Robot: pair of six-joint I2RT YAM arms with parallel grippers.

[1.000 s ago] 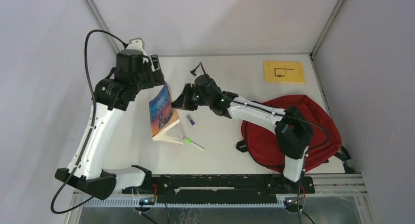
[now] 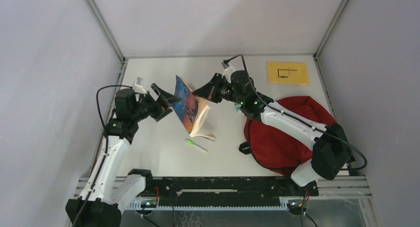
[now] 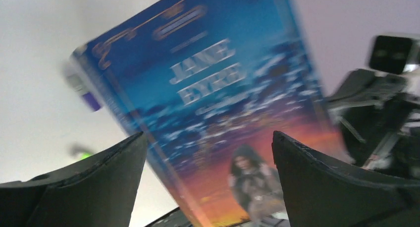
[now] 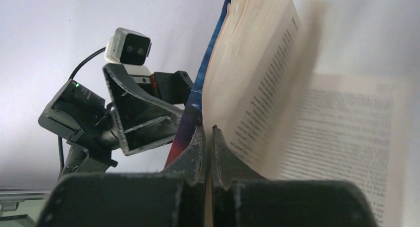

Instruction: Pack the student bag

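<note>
A paperback book titled Jane Eyre [image 3: 208, 88] hangs above the table, its cover facing my left arm. My right gripper [image 2: 194, 93] is shut on part of the book; in the right wrist view its fingers [image 4: 220, 147] pinch the cover with some pages, while other pages fall loose to the right. Across the cover from it, my left gripper [image 2: 174, 105] stands open, its fingers [image 3: 99, 175] spread in front of the cover; whether they touch it I cannot tell. The red bag [image 2: 287, 142] lies at the right of the table, partly under my right arm.
A green-capped marker [image 2: 197, 145] lies on the table below the book. A purple-tipped object [image 3: 90, 98] shows beside the cover in the left wrist view. The yellow folder [image 2: 287, 73] is at the back right. Bare table surrounds the marker.
The right gripper has carried the book to the right, and the loose pages have swung out. My left gripper has come down and in toward the cover. Bag and marker have stayed put.
</note>
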